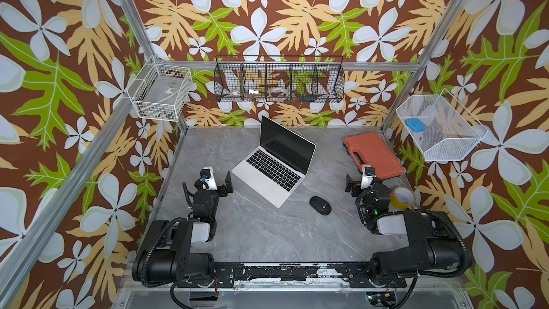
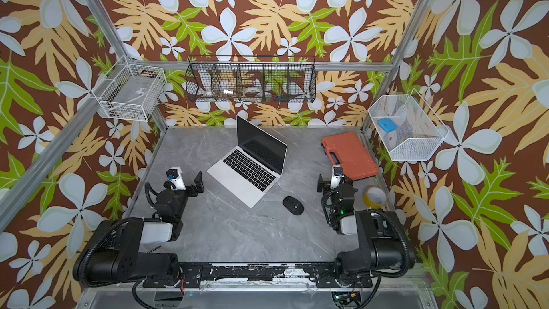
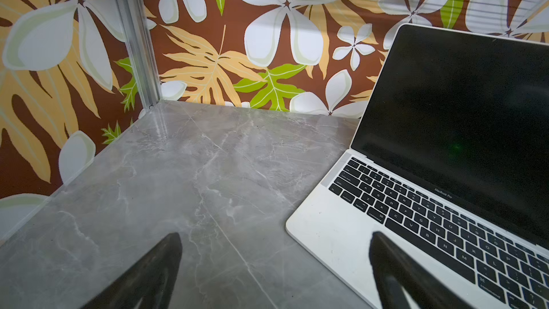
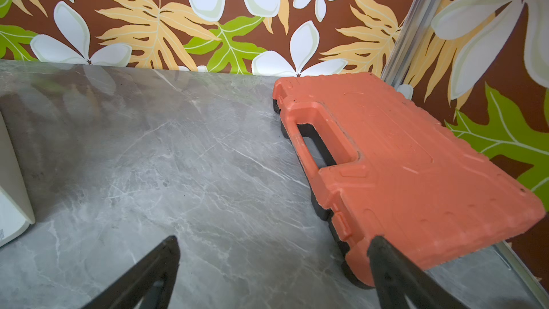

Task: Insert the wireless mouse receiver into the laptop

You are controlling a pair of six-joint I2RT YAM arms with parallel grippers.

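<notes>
An opened silver laptop (image 1: 268,174) stands turned at an angle near the middle of the table, its dark screen (image 3: 457,126) raised. Just right of its front corner lies a black mouse (image 1: 320,205); no separate receiver can be made out in any view. Left of the laptop and apart from it, my left gripper (image 1: 221,183) is open and empty; in the left wrist view its fingers (image 3: 154,269) stand wide apart. My right gripper (image 1: 355,182), also open and empty, is to the right of the mouse, close to the orange case.
An orange case (image 4: 400,154) lies at the back right, with a yellow tape roll (image 1: 402,197) behind my right arm. Wire baskets (image 1: 279,83) hang along the back wall, with white ones (image 1: 163,92) at the sides. The front middle of the table is bare.
</notes>
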